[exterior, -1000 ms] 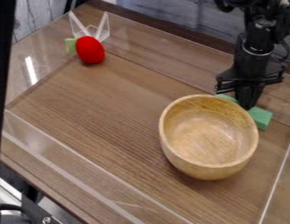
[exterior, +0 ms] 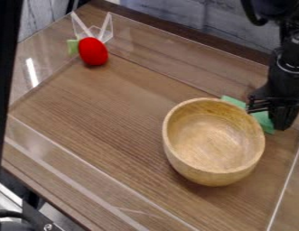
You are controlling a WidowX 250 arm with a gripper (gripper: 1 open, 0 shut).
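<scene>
My gripper (exterior: 274, 113) is low at the right edge, its black fingers down on a green cloth (exterior: 236, 103) that lies flat behind a wooden bowl (exterior: 184, 158). The gripper looks shut; whether any cloth is between its fingertips is hard to tell. Part of the cloth is hidden by the bowl and the gripper.
A red object (exterior: 91, 52) stands at the back left, with white prongs and a small green piece behind it. The middle and left of the wooden table (exterior: 91, 117) are otherwise clear. A dark edge runs along the left.
My gripper has moved right along the back of the bowl, toward the table's right side, over the green cloth. The bowl looks unmoved.
</scene>
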